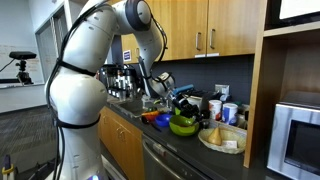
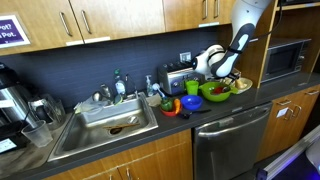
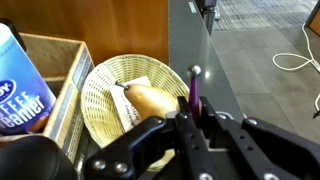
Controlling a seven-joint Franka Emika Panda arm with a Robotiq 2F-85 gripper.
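My gripper is shut on a slim purple object [image 3: 195,92] with a pale, shiny round end; what it is cannot be made out. In exterior view 1 the gripper's end is close to a green bowl [image 1: 182,129] on the counter, small and dark against the things behind. The same green bowl [image 2: 213,95] holds something red in exterior view 2. A wicker basket [image 3: 96,118] with a yellow pear-shaped item [image 3: 150,101] inside lies below the fingers in the wrist view.
A white-and-blue canister [image 3: 20,85] stands near the wooden box's edge [image 3: 66,112] in the wrist view. The microwave [image 1: 296,140] is at the right, and cabinets [image 1: 190,27] hang overhead. The sink [image 2: 112,116] and the counter beside it lie to the left in exterior view 2.
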